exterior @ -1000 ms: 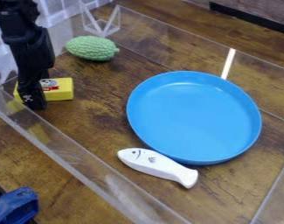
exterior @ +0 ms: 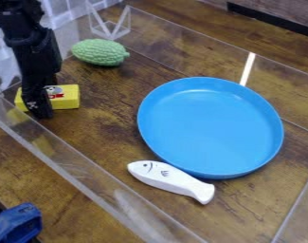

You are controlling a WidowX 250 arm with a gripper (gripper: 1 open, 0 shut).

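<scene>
My black gripper [exterior: 32, 95] reaches down at the left edge, over a yellow block [exterior: 63, 96] with a small printed label on it. Its fingertips are low at the block's left part and cover some of it; they look open, though the dark shape hides much of their spacing. A blue plate [exterior: 209, 130] lies to the right on the wooden surface.
A green corn-like toy [exterior: 100, 52] lies at the back left, a white fish [exterior: 171, 179] below the plate. A blue object [exterior: 14, 224] is at the lower left corner. Clear walls edge the area. Bare wood lies between block and plate.
</scene>
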